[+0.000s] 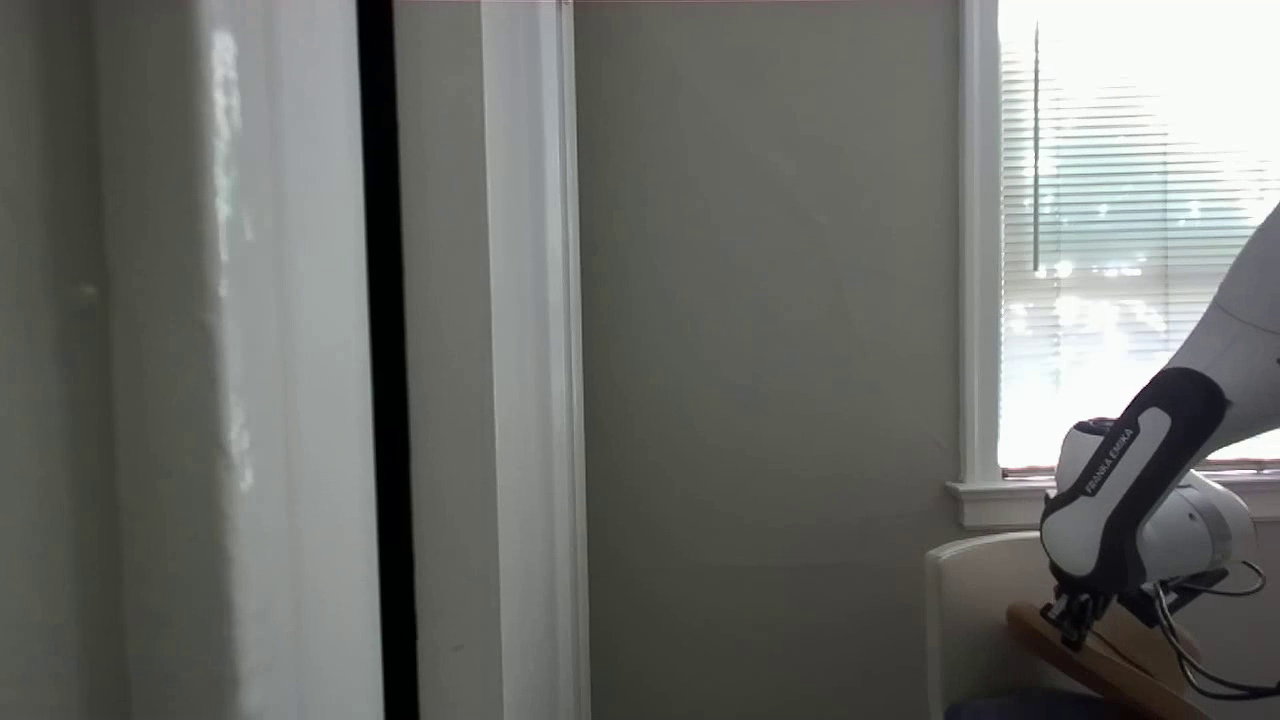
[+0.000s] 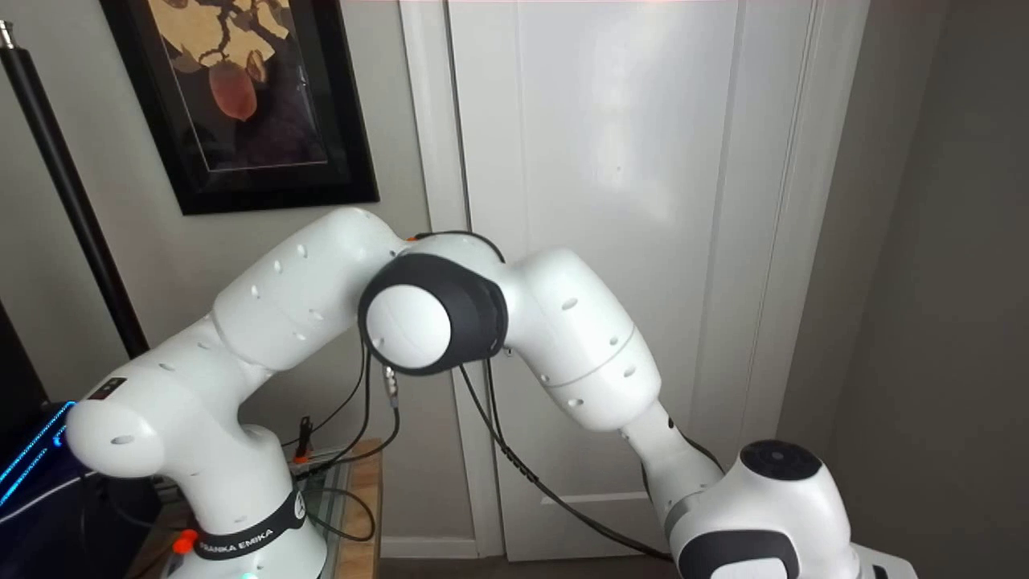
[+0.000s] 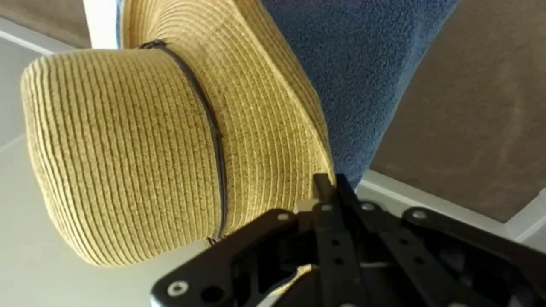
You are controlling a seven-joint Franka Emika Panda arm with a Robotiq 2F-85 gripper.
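Observation:
A tan straw hat (image 3: 123,153) with a thin dark cord round its crown takes up the left half of the wrist view. My gripper is shut on the hat's brim, whose edge runs in between the fingertips. From exterior view 1, the gripper (image 1: 1071,622) points down beside the window, and the tan hat (image 1: 1110,660) hangs tilted below it. The arm and the frame edge hide part of the hat there. Exterior view 2 does not show the gripper.
Beneath the hat, a blue cloth (image 3: 353,66) shows in the wrist view. A pale chair back (image 1: 978,600) stands behind the gripper, under the window (image 1: 1128,240). Cables (image 1: 1182,654) hang off the wrist. A closed white door (image 2: 617,193) rises behind the arm.

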